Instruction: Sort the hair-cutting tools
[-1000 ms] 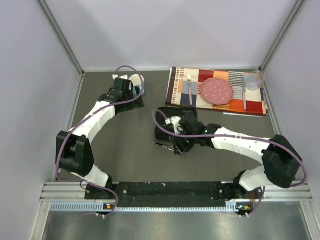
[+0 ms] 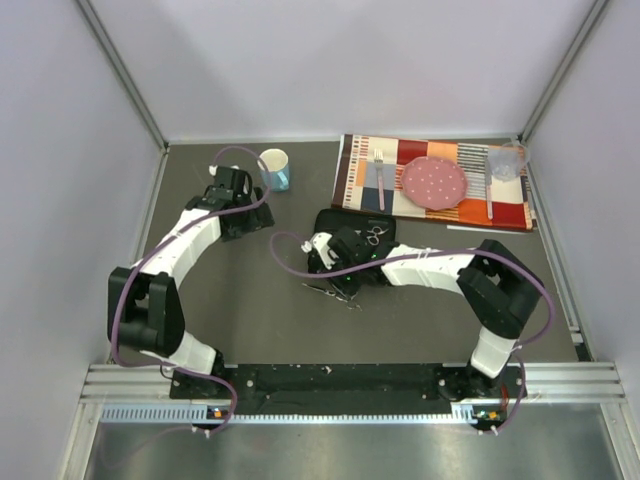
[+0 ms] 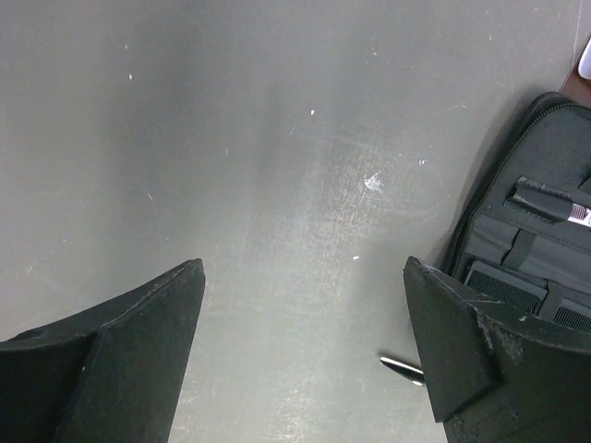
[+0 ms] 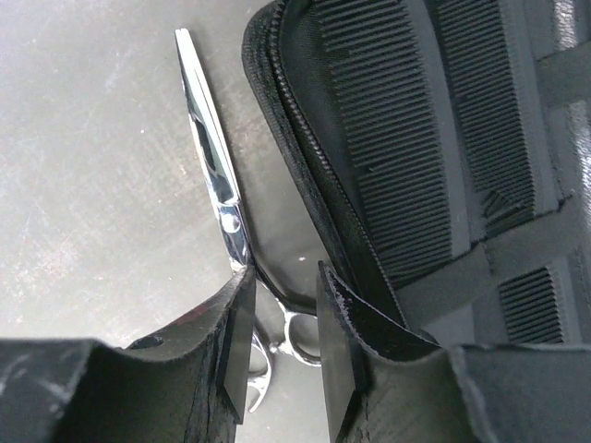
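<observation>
A pair of silver scissors (image 4: 214, 157) lies on the table beside the black zip case (image 4: 305, 148), its blades pointing away from my right gripper. That gripper is part open, its fingertips on either side of the scissors near the handle rings (image 4: 303, 332); whether they touch is unclear. In the top view the case (image 2: 340, 221) is at mid-table, partly covered by the right arm, with another scissors' handle (image 2: 376, 233) visible inside. My left gripper hangs open and empty left of the case. A blade tip (image 3: 404, 371) shows past its right finger.
A light blue mug (image 2: 276, 170) stands at the back, close to the left gripper. Back right, a patterned placemat (image 2: 350, 190) bears a pink plate (image 2: 434, 183), fork (image 2: 379, 178), knife and clear cup. The table's left front is bare.
The right gripper has shifted left over the scissors' handles, and its fingers are closer to the case's front. The left gripper has drawn slightly left and forward, away from the mug.
</observation>
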